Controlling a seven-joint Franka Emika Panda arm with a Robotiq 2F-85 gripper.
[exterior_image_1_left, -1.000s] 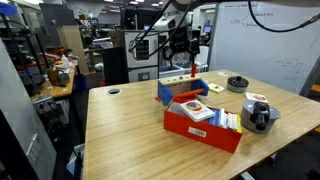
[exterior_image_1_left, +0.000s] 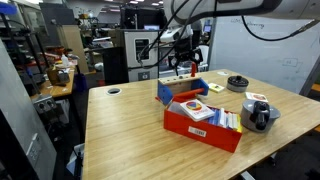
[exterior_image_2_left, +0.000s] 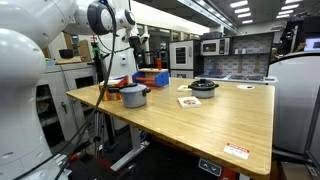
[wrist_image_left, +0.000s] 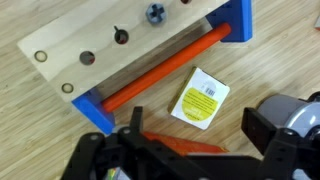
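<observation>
My gripper (exterior_image_1_left: 190, 66) hangs in the air above the toy bench, apart from it. In the wrist view its dark fingers (wrist_image_left: 132, 152) stand wide apart at the bottom edge, open. The bench has a pale wooden top (wrist_image_left: 75, 42) with round holes, a blue screw (wrist_image_left: 155, 13) in one of them, blue end panels (wrist_image_left: 95, 110) and a red rod (wrist_image_left: 165, 70). Beside the rod lies a small white and yellow box or card (wrist_image_left: 200, 98) on the table. A red box (exterior_image_1_left: 203, 137) in front of the bench holds several books and packets.
A metal pot (exterior_image_1_left: 260, 113) stands at the right of the red box, with a dark lidded pot (exterior_image_1_left: 237, 83) farther back. In exterior view 2, a white card (exterior_image_2_left: 189, 102) lies near the dark pot (exterior_image_2_left: 203, 87). Bare wood (exterior_image_1_left: 120, 130) covers the table's left side.
The arm and gripper have shifted in exterior view 1. The bench, red box and pots have stayed where they were.
</observation>
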